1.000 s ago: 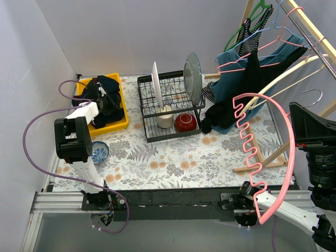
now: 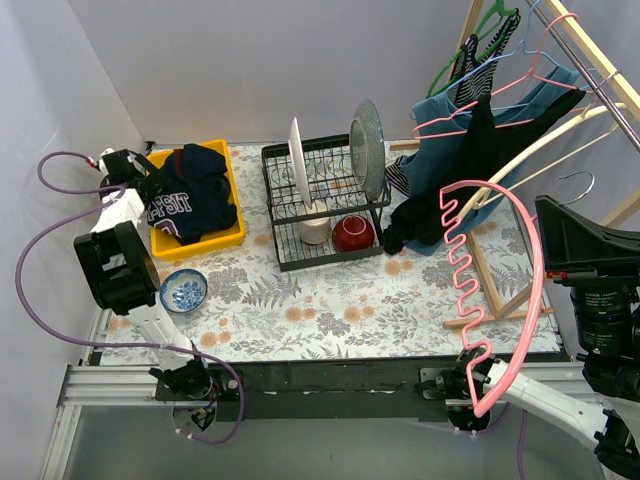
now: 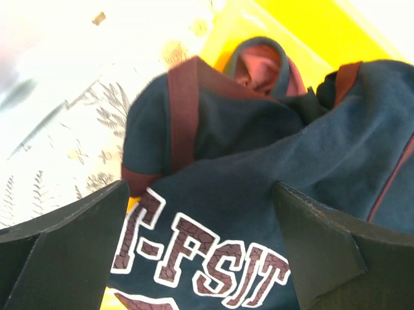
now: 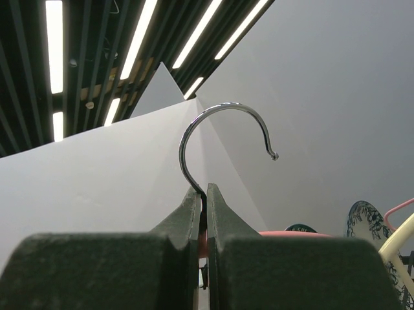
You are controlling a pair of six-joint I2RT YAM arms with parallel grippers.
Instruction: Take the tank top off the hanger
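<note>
A navy tank top with red trim and white-edged lettering [image 2: 187,200] lies bunched in the yellow bin [image 2: 230,232] at the left. My left gripper hangs over it, open, the fabric visible between its fingers. A pink hanger with a wavy inner bar [image 2: 531,320] is at the right, empty of clothing; my right gripper is shut on it at the base of its metal hook [image 4: 229,104].
A black dish rack [image 2: 310,262] with plates stands mid-table. A blue bowl [image 2: 183,291] sits in front of the bin. A wooden rail [image 2: 565,40] with hangers and clothes fills the back right.
My left arm has swung left, from over the middle of the bin to its left edge, uncovering the lettered garment. The pink hanger has shifted slightly left.
</note>
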